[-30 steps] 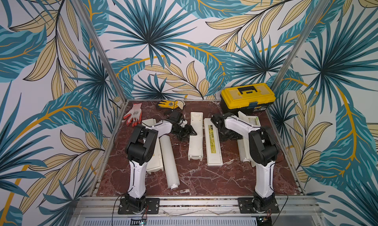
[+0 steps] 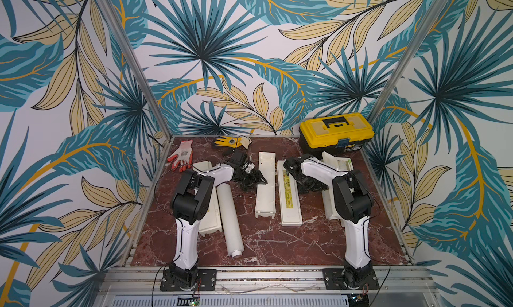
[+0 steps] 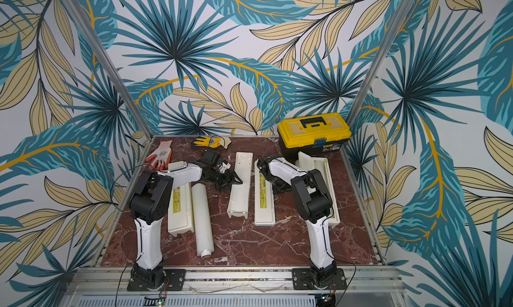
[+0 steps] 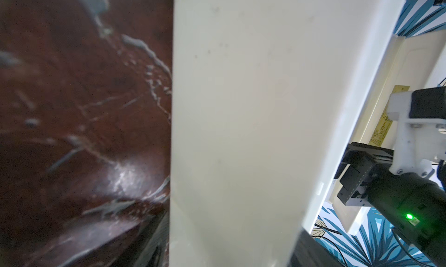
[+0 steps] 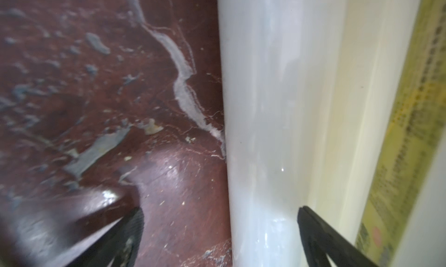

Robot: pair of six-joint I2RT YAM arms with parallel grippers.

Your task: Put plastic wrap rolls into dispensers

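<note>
A narrow white dispenser [image 2: 265, 192] lies mid-table, with a yellow-labelled white dispenser [image 2: 289, 194] just right of it. My left gripper [image 2: 263, 178] is at the first one's side; in the left wrist view its fingers lie along both edges of the white body, partly hidden, and whether they press on it does not show. My right gripper stands open low by a rounded white body, with a yellow label beside it. One finger overlaps that body, the other is over bare table. A white wrap roll [image 2: 229, 221] lies left of centre.
Another dispenser [image 3: 180, 210] lies left of the roll, and an open one [image 3: 332, 200] lies at the right, partly behind my right arm. A yellow toolbox [image 2: 336, 130] stands at the back right. Gloves [image 2: 181, 155] lie at the back left. The front middle is clear.
My right arm has shifted slightly, its gripper lowering by the rounded white body. The left arm shows hardly any motion, and the dispensers and roll lie where they were.
</note>
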